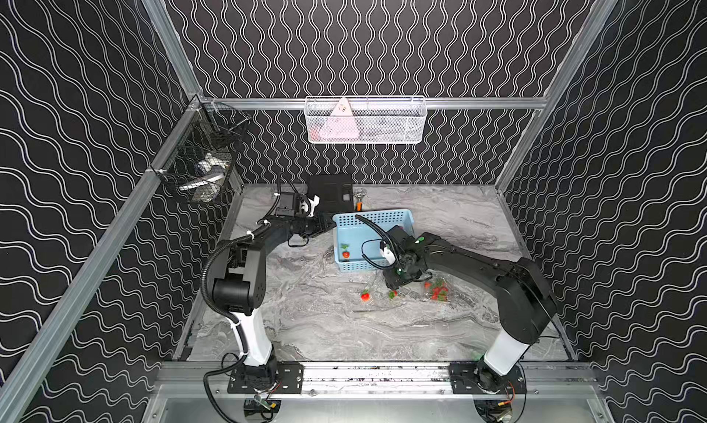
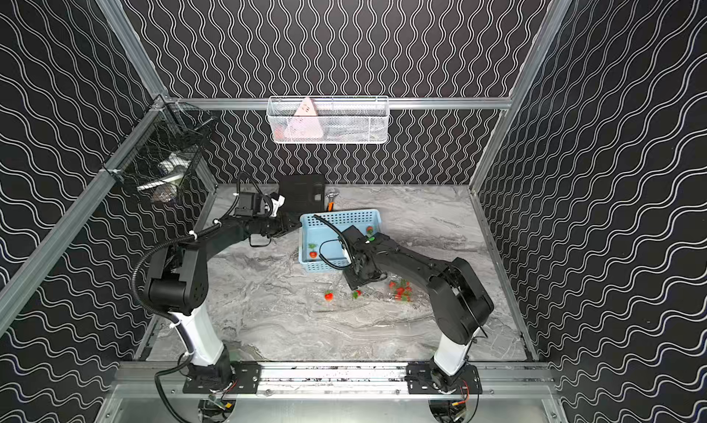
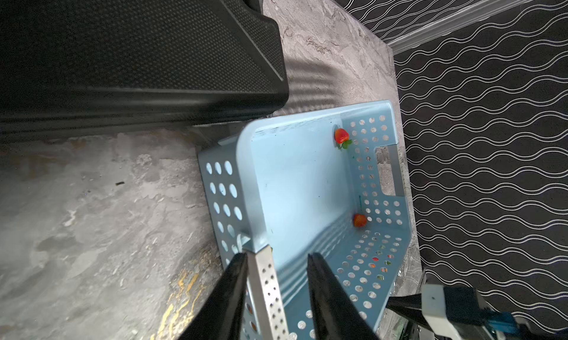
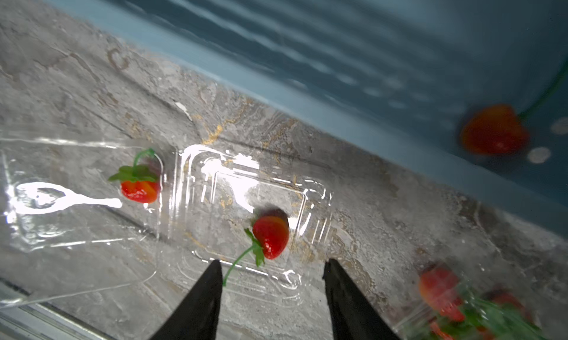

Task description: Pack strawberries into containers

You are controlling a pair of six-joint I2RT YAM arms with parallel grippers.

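Observation:
The blue perforated basket (image 3: 301, 174) holds three strawberries, one in a far corner (image 3: 341, 138), one by a side wall (image 3: 359, 220) and one near the front left corner. At its near rim my left gripper is open, with the rim showing between its fingers. Below the basket lies an unfolded clear container (image 4: 236, 183). One strawberry (image 4: 271, 235) is in its right half, another (image 4: 140, 186) in the left half near the fold. Over the right half hangs my right gripper, open, nothing between its fingers; the strawberry lies beneath, apart from them.
A clear box of several strawberries (image 1: 438, 290) stands to the right of the unfolded container. Behind my left gripper sits a black case (image 1: 330, 192), with an orange-handled tool (image 1: 359, 200) beside it. The front of the table is clear.

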